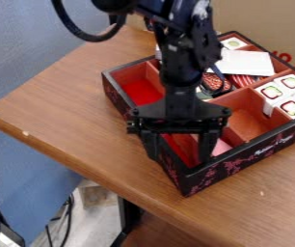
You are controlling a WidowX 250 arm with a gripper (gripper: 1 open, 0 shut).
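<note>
The black gripper (177,147) hangs low over the front part of a dark box (248,154) with red compartments, its two fingers straddling the box's left wall, one outside and one inside. Whether anything else is between the fingers is unclear; a pink-red surface shows there. White cards with green and red prints (284,93) fill a right compartment. A white sheet (247,64) and red patterned items lie at the back.
The wooden table (60,116) is clear to the left of the box. A cardboard panel (273,24) stands behind it. Black cables hang at the lower left, off the table.
</note>
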